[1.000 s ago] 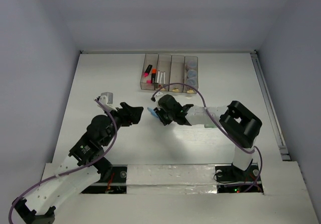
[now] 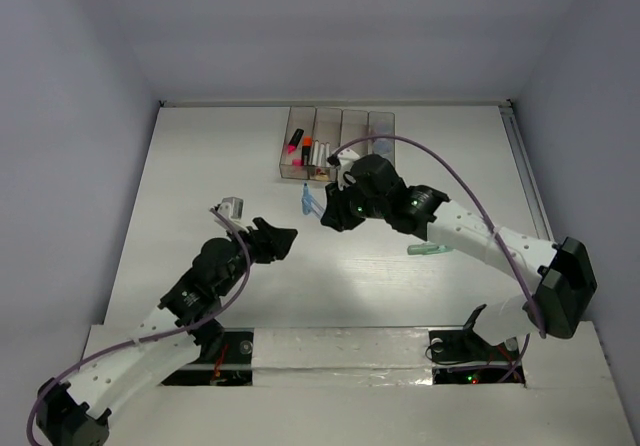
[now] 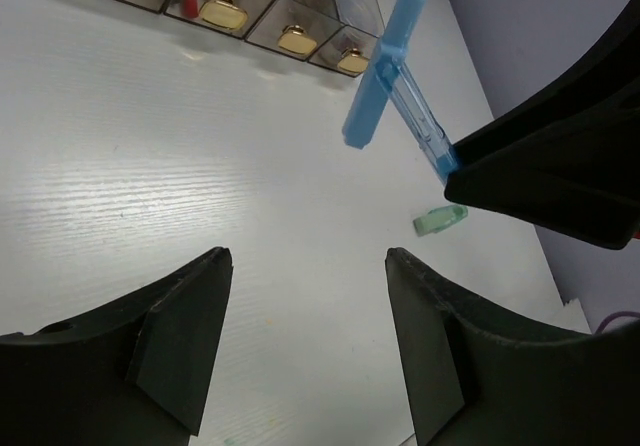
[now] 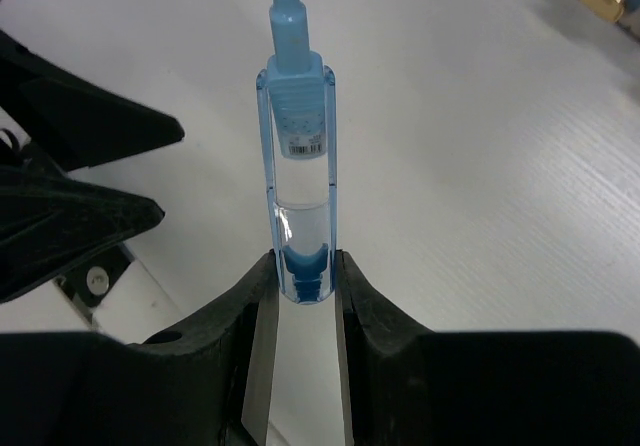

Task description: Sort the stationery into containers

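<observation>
My right gripper is shut on the clear lower end of a blue highlighter (image 4: 292,41), whose dark blue tip points up. In the top view the blue highlighter (image 2: 308,202) is held above the table, in front of the clear divided box (image 2: 353,146). To its lower left, my left gripper stands apart from it with spread fingers and nothing between them. A green highlighter (image 2: 430,249) lies on the table under the right arm. Inside the box, the left compartments hold black, orange and pink highlighters (image 2: 306,152) and white markers (image 2: 321,154).
The third compartment (image 2: 352,131) from the left looks empty where it shows. Round clear pieces (image 2: 383,146) are in the rightmost one, partly behind the right arm's purple cable (image 2: 440,164). Much of the white table (image 2: 200,166) is bare.
The right gripper has risen and moved away from the table with the blue highlighter. The left gripper has shifted slightly right and down in the top view. The green highlighter is more exposed.
</observation>
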